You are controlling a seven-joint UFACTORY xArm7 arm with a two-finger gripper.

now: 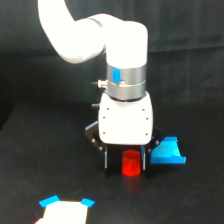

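Note:
A small red block [131, 163] stands on the dark table below the arm. My gripper [124, 160] is lowered over it from above, fingers apart. The block's upper part lies between the two fingers in this view, nearer the right one, with a visible gap to the left finger. Whether the right finger touches the block, I cannot tell. The gripper's body and crossbar hide part of the area just behind the block.
Just right of the gripper lies a blue square tray or frame [168, 156], partly hidden by the right finger. At the front left is a pale item with blue corner tape [87, 202], cut off by the picture's edge. The left side of the table is otherwise clear.

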